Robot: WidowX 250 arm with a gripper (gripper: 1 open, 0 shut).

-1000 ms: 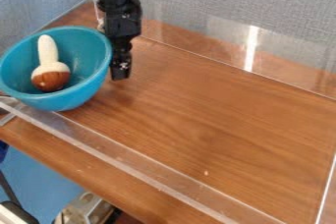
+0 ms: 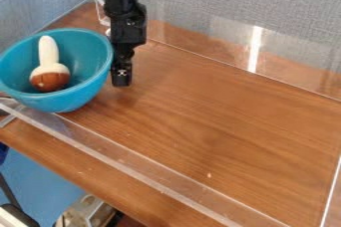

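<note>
A blue bowl (image 2: 83, 85) sits at the left of the wooden table, holding a white and brown object (image 2: 50, 72) shaped like a mushroom or pestle, upright against its inside. My black gripper (image 2: 122, 70) hangs just right of the bowl, its tips low near the tabletop and close to the bowl's rim. The far finger is largely hidden, so the gap between the fingers is hard to make out.
The wooden table (image 2: 226, 141) is clear in its middle and right. Clear panels edge it at the back and front, with grey textured walls behind. A blue floor and some hardware show at lower left.
Over the last second the gripper has shifted very slightly; the bowl and the object in it look unmoved.
</note>
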